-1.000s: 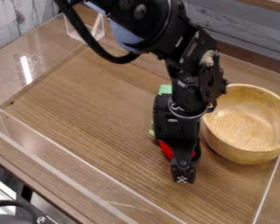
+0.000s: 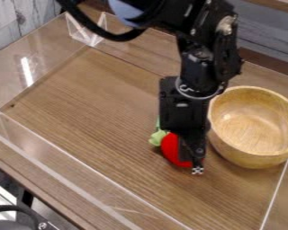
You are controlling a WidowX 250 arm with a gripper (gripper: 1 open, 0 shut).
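Observation:
A red object (image 2: 175,151) lies on the wooden table, with a green object (image 2: 160,135) just behind and left of it, both partly hidden by the black arm. The gripper (image 2: 189,157) hangs low over the red object; its fingers are dark and hard to make out, and nothing can clearly be seen held in them.
A large tan bowl (image 2: 258,135) stands directly right of the gripper. The left part of the table (image 2: 80,117) is mostly clear. A white object (image 2: 86,27) is at the back left, and a cable lies at the lower left edge.
The arm has risen slightly and moved back from the front, uncovering more of the red object.

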